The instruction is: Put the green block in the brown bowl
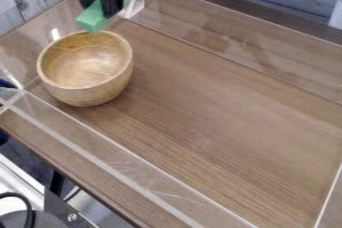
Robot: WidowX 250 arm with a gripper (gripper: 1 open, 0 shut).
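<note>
The green block [92, 17] is held in the dark gripper [96, 0], which is shut on it near the top left of the camera view. Just below the block in the picture stands the brown bowl [86, 94], a round wooden one, its far rim close to the block's lower end. The block appears to hang above or just behind that far rim; exactly how high I cannot tell. No other object shows inside the bowl. The arm's dark fingers partly cover the upper end of the block.
Bare wooden table [221, 122] stretches out to the right of the bowl. A clear tray wall [131, 163] runs along the near left side. Grey wooden boards show behind at the top left, and a black cable [19, 208] lies at the bottom left corner.
</note>
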